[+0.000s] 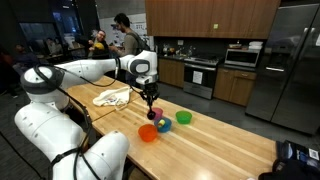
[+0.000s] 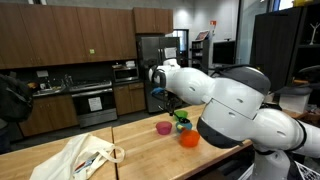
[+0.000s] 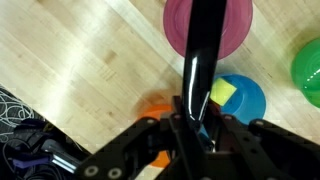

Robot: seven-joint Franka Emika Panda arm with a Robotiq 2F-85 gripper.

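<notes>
My gripper is shut on a long, glossy black object [image 3: 205,45] that sticks out past the fingertips. In the wrist view it crosses in front of the pink bowl [image 3: 232,22], hiding part of it. Exterior view 1 has the black object [image 1: 152,114] hanging just by the pink bowl [image 1: 157,114]; whether it touches is unclear. A blue bowl [image 3: 244,98] holding a yellow block [image 3: 222,92] lies close by. The orange bowl [image 3: 152,112] is partly covered by the gripper, and a green bowl [image 3: 307,72] shows at the right edge.
The wooden table [image 1: 215,150] is clear to the right of the bowls in exterior view 1. A white cloth [image 2: 70,155] lies on their other side. Cables [image 3: 20,135] show at the wrist view's lower left. A person [image 1: 125,35] stands behind the table.
</notes>
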